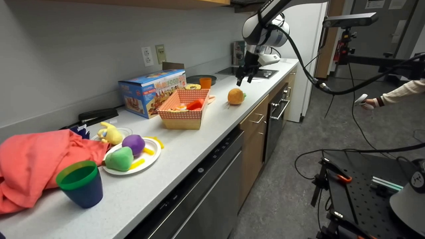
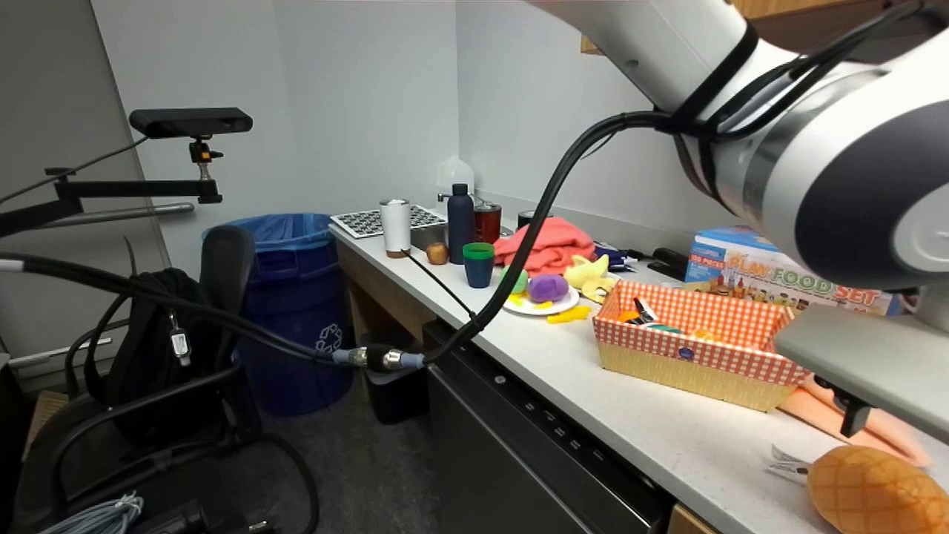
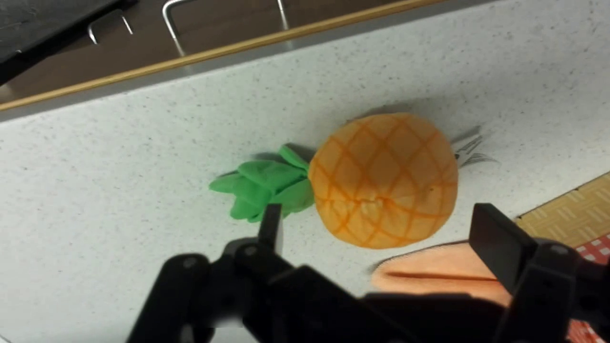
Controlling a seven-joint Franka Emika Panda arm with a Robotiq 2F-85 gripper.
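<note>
A plush pineapple (image 3: 383, 180), orange with green leaves (image 3: 263, 186), lies on its side on the white counter. In exterior view 1 the same pineapple (image 1: 235, 96) rests to the right of the checked basket, and exterior view 2 cuts it off at the bottom right corner. My gripper stands open with nothing between its fingers; its fingertips appear on either side of the pineapple's lower part in the wrist view. From the side, the gripper (image 1: 247, 79) hangs above the counter, higher than the pineapple and apart from it.
A red-checked basket (image 1: 179, 115) holding toy food stands nearby, with a peach cloth item (image 3: 440, 268) beside it. Behind is a play food box (image 1: 149, 91). Farther along are a plate (image 1: 155, 155) of plush toys, a cup (image 1: 81, 187) and a red cloth (image 1: 43, 163).
</note>
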